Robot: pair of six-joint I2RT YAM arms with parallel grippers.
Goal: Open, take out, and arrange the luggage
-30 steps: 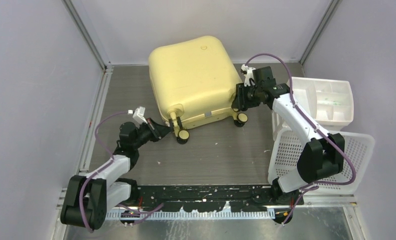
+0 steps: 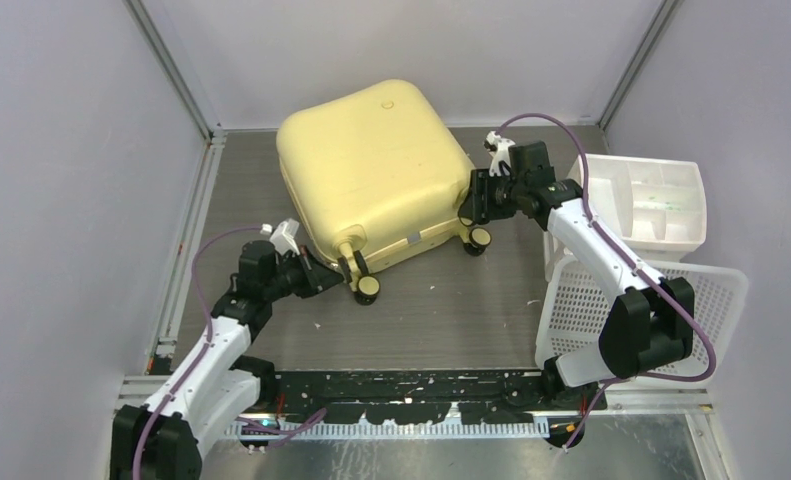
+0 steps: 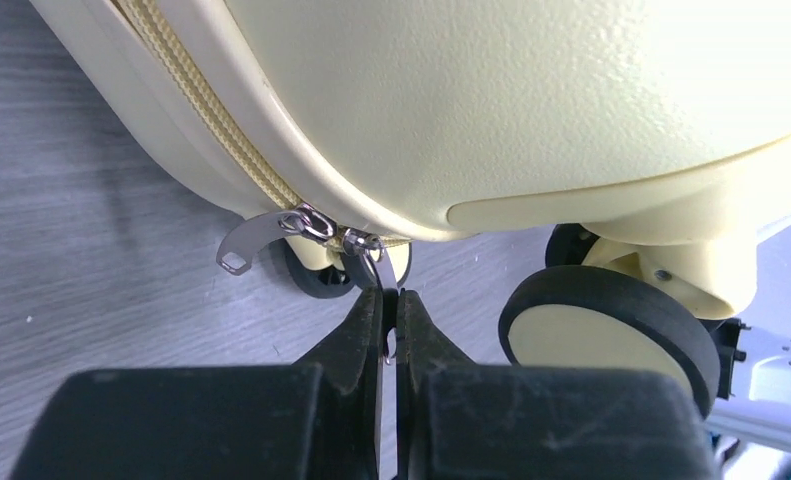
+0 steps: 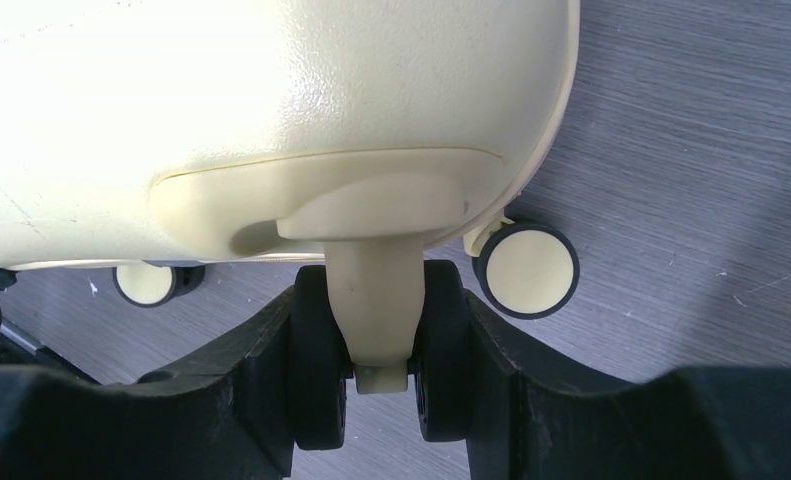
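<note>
A cream-yellow suitcase lies on its side, wheels toward the front. My left gripper is at its front-left corner. In the left wrist view that gripper is shut on a metal zipper pull, with a second pull beside it on the zipper. My right gripper is at the front-right corner; in the right wrist view this gripper is shut on one of the suitcase's caster wheels.
A white compartment tray and a white perforated basket stand on the right. The grey floor in front of the suitcase is clear. White walls enclose the sides and back.
The suitcase has shifted slightly left, its front-left corner a little toward the front. My left gripper has moved a little forward with it; the right arm has shifted slightly.
</note>
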